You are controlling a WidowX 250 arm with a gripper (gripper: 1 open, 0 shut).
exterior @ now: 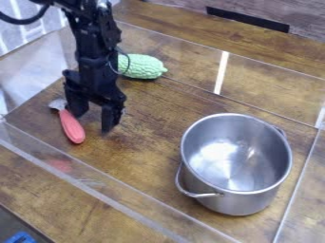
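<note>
My black gripper (91, 109) hangs low over the wooden table at the left, its two dark fingers pointing down near the surface; whether anything is between them is hard to tell. Just left of it a pink, elongated object with a pale end (72, 128) lies on the table. A pale green, bumpy corn-like object (143, 65) lies behind the gripper, to its right.
A large steel pot (234, 161) with handles stands at the front right. The middle and back right of the table (241, 57) are clear apart from a white strip. Clear panel edges run along the left and front.
</note>
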